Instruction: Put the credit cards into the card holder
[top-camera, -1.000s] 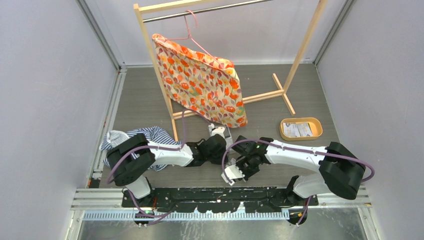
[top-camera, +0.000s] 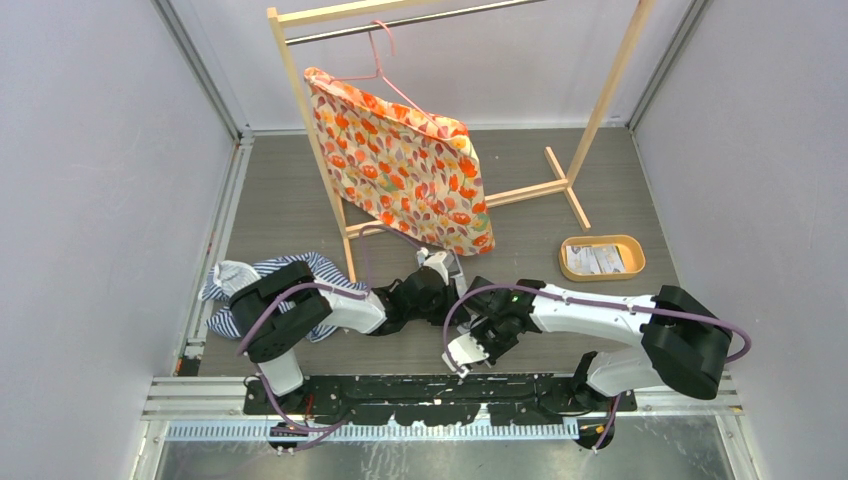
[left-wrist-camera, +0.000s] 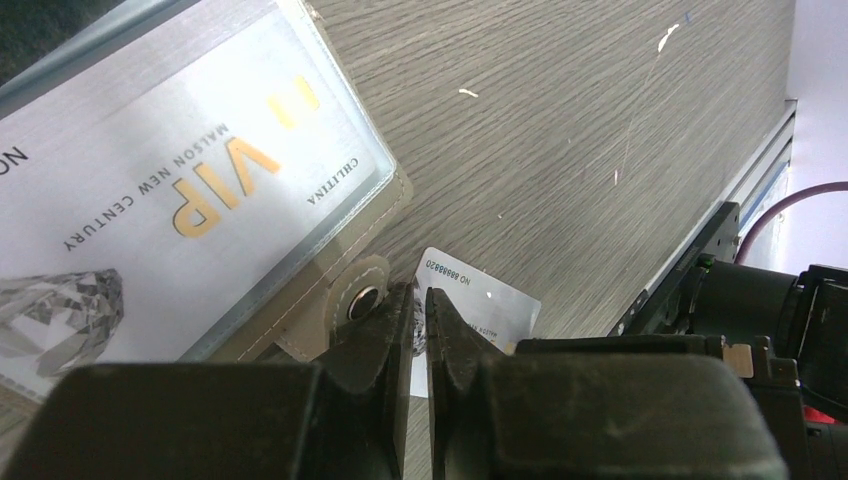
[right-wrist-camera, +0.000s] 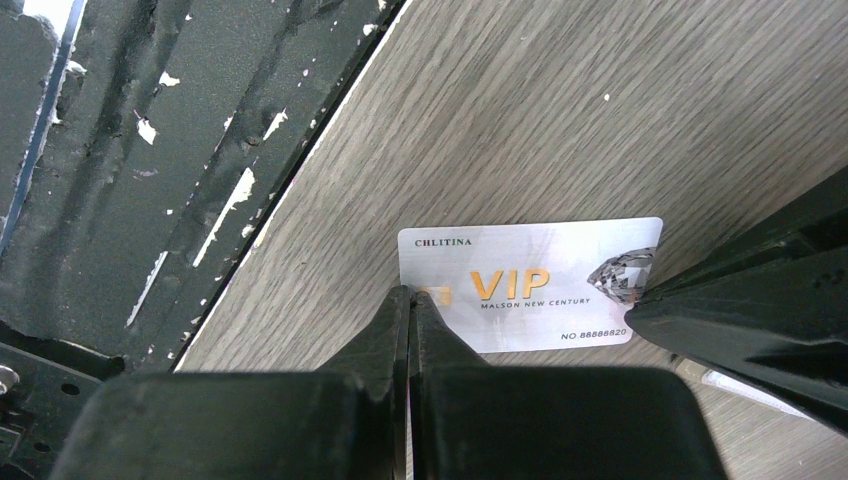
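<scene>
In the left wrist view, the card holder (left-wrist-camera: 385, 215) fills the left side, with a silver VIP card (left-wrist-camera: 140, 160) behind its clear window and a snap-button strap (left-wrist-camera: 340, 310) at its edge. My left gripper is shut beside that strap. A loose silver VIP card (right-wrist-camera: 540, 300) lies on the table. My right gripper is shut, its tips at the card's left end; whether they pinch it I cannot tell. A dark finger (right-wrist-camera: 740, 290) of the left gripper reaches the card's diamond-print end.
A tan tray (top-camera: 640, 255) with cards stands at the right. A wooden rack with a floral cloth (top-camera: 410, 170) stands behind the arms. Striped cloth (top-camera: 320, 268) lies at the left, partly under the left arm. Table between rack and tray is clear.
The left arm has shifted slightly, its gripper moving a little toward the right arm's gripper. The right arm looks nearly still.
</scene>
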